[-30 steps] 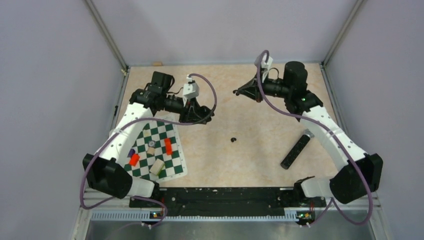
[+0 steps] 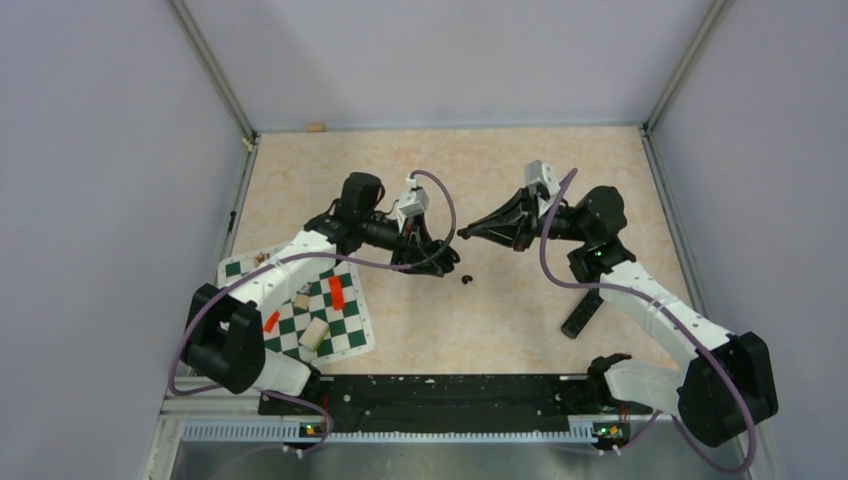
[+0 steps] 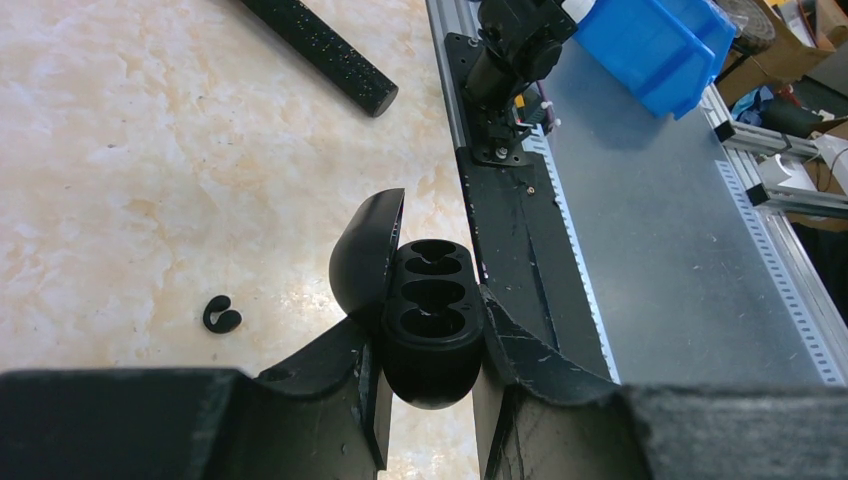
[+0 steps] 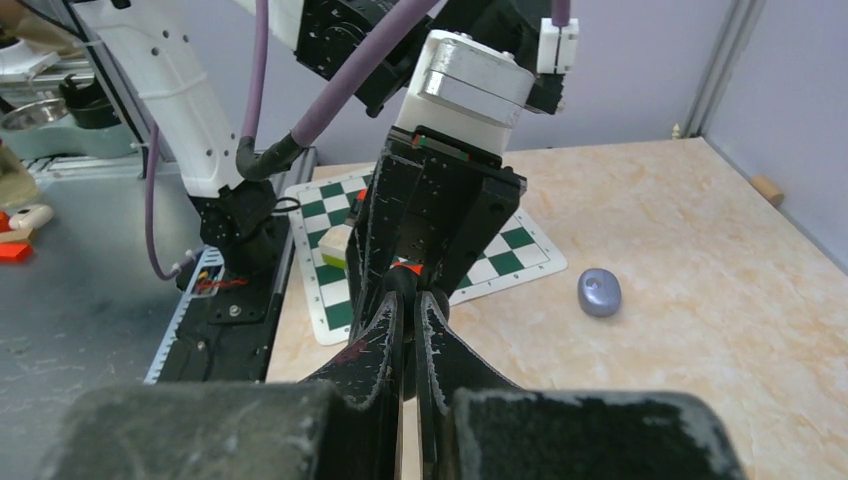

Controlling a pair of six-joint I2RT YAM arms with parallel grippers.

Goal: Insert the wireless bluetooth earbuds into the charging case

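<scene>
The black charging case (image 3: 432,345) stands with its lid (image 3: 365,250) open and its earbud hollows empty in the left wrist view. My left gripper (image 2: 428,256) is shut on its body, holding it above the table. Facing it from the right, my right gripper is shut on a small dark earbud (image 4: 402,281), which shows as a knob at the fingertips in the top view. Much of this earbud is hard to separate from the dark case behind it. Another black earbud (image 3: 222,315) lies on the table below, near the case.
A black speckled bar (image 2: 582,314) lies at the right of the table. At the left is a green-and-white checkered board (image 2: 352,338) with several small items. A grey rounded object (image 4: 600,292) sits beyond the left gripper. The table's centre is mostly clear.
Both grippers have moved toward the front of the table; the left one also shifted right with the case, and the right one latterly moved left. The gap between them has narrowed. The earbud on the table has not moved.
</scene>
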